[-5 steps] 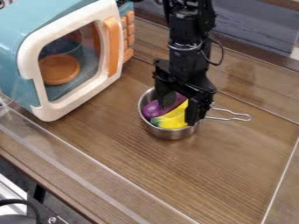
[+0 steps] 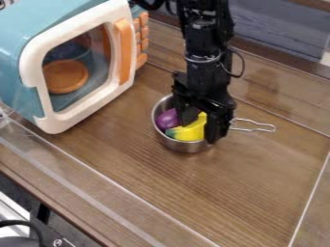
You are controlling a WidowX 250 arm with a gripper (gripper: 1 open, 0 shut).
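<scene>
My black gripper [image 2: 202, 119] is over and partly inside a small metal pot [image 2: 183, 145] with a wire handle. In the pot lie a yellow banana-like object [image 2: 190, 131] and a purple object [image 2: 168, 119], with a bit of green near the banana. The fingers are dark and overlap the pot's contents, so whether they are shut on anything is hard to see.
A toy microwave [image 2: 60, 117] in light blue and white, with an orange plate inside, stands at the left. The wooden counter [image 2: 238, 193] is clear at the front and right. A grey-blue panel runs along the back.
My gripper has shifted slightly within the pot area, and less of the purple object shows above the banana than before. The pot stays in place.
</scene>
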